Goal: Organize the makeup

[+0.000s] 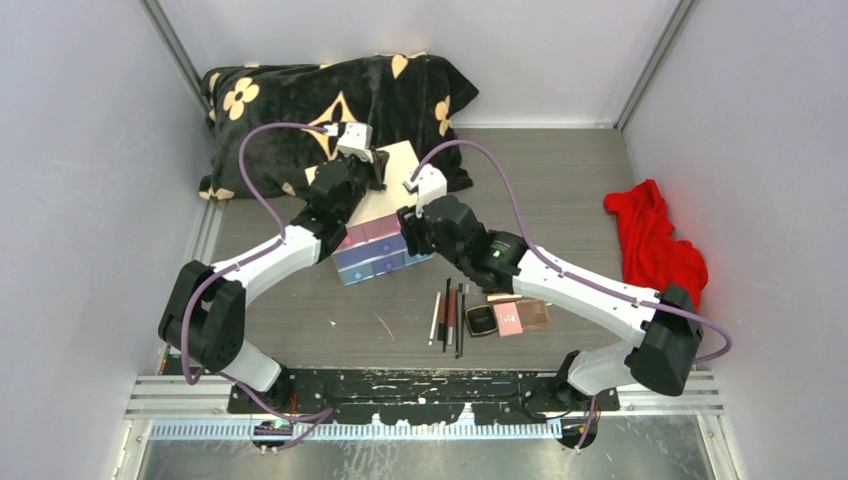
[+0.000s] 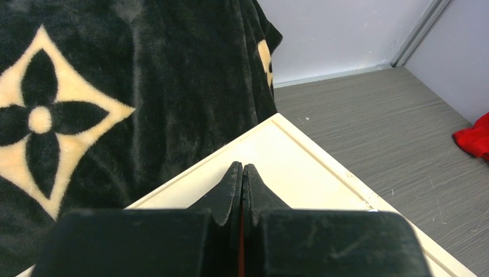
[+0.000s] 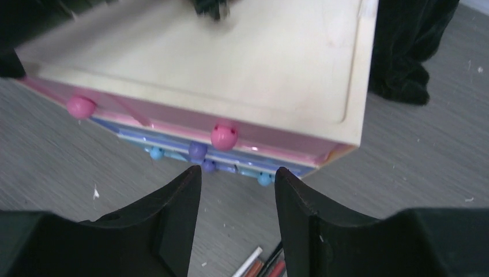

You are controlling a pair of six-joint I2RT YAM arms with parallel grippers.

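A cream-topped box [image 1: 382, 205] with rows of pink and blue drawers and round knobs [image 3: 224, 137] stands before the blanket. My left gripper is shut over its top, nothing visible between the fingertips. My right gripper is part open and empty, in front of the drawers at the box's right. Makeup lies on the floor front right: pencils and brushes [image 1: 448, 318], a black compact [image 1: 480, 319], a pink case [image 1: 507, 318] and a clear brown case [image 1: 535, 314].
A dark patterned blanket [image 1: 260, 120] lies along the back wall. A red cloth [image 1: 655, 240] lies at the right. Bare floor [image 1: 540, 180] is clear at back right.
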